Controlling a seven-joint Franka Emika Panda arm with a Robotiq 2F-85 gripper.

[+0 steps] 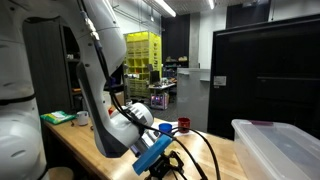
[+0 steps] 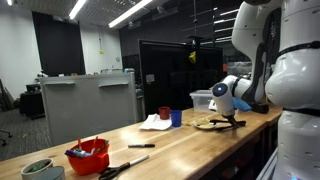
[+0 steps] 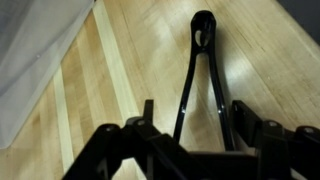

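Black tongs (image 3: pixel 203 32) lie on the wooden table, their joined end pointing away in the wrist view. My gripper is over the two tong arms, with its fingers apart and both arms running between them. The right finger (image 3: pixel 240 118) is close against the right arm; whether they touch I cannot tell. A gap shows between the left finger and the left arm. The near ends of the tongs are hidden by the gripper. In exterior view 2 my gripper (image 2: pixel 222 126) is low at the right of the table.
A translucent bin (image 1: pixel 275 150) stands to the right, its edge also in the wrist view. Behind the arm are a red mug (image 1: pixel 184 124) and a blue cup (image 2: pixel 176 118). A red basket (image 2: pixel 90 156) with tools sits at the opposite end. Mid-table is mostly clear.
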